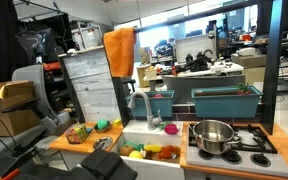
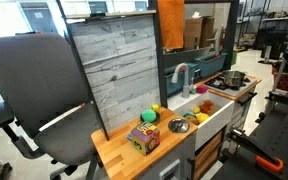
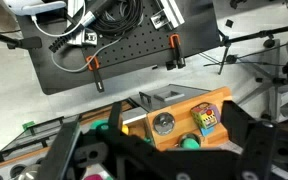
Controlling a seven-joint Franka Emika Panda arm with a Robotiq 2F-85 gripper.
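Note:
In the wrist view my gripper stands open, its dark fingers wide apart at the bottom of the frame. Nothing shows held between them. Beyond them lies the wooden counter [image 2: 126, 158], with a colourful box [image 2: 144, 137], a round green item [image 2: 148, 116] and a metal lid [image 2: 178, 125]. A white sink [image 1: 139, 136] holds several red, orange and yellow items [image 1: 168, 153]. To its right in the first exterior view, a steel pot [image 1: 213, 136] rests on the stove [image 1: 252, 152]. The gripper's fingers cannot be made out in either exterior view.
A grey faucet [image 1: 133, 100] rises behind the sink. An orange towel [image 1: 119, 52] hangs above the counter beside a grey wood panel [image 2: 129, 68]. A black table [image 3: 134, 48] carries cables and orange-handled clamps. Bare floor [image 3: 34, 107] shows between table and counter.

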